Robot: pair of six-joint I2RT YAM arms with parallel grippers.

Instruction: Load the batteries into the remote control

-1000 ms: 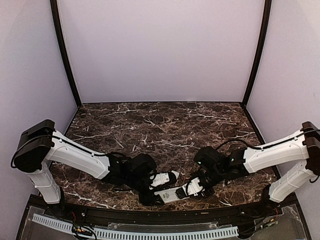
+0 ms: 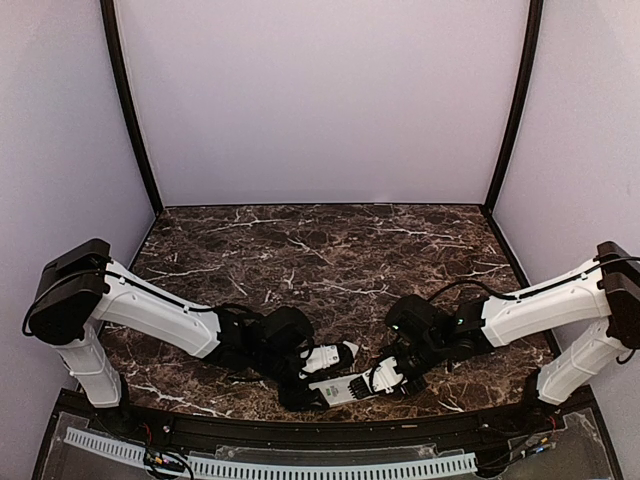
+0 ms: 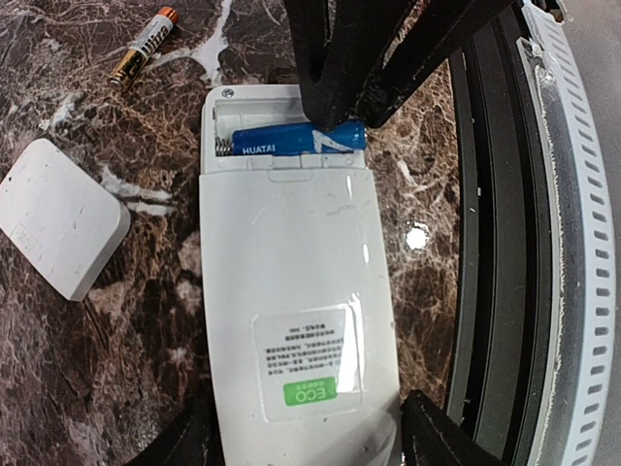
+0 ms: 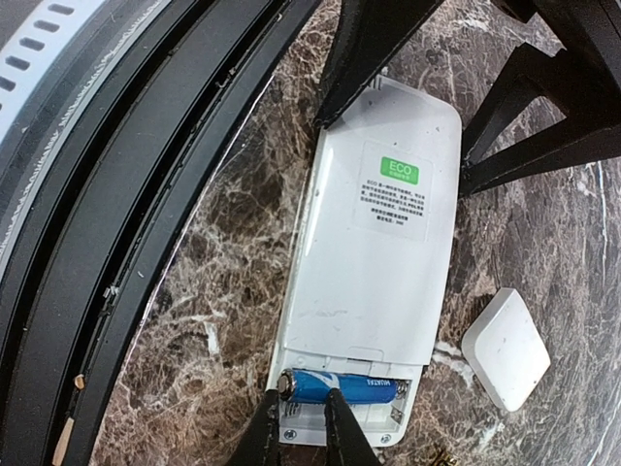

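Note:
The white remote control (image 3: 301, 233) lies back side up, its battery bay open at one end. My left gripper is shut on the opposite end, one finger against each long side. A blue battery (image 4: 364, 388) lies across the bay, one end by the spring; the slot beside it looks empty. My right gripper is shut with its tips at the blue battery; whether they pinch it or press on it is hidden. An orange-and-black battery (image 3: 144, 47) rests loose on the table beyond the bay.
A white rounded square piece (image 3: 63, 218) lies flat beside the remote. Along the table's front runs a dark rail (image 2: 300, 425), close to both grippers. The marble table (image 2: 320, 250) behind the arms is bare.
The right arm has shifted very slightly to the left since a second ago. The left arm and the remote look unmoved.

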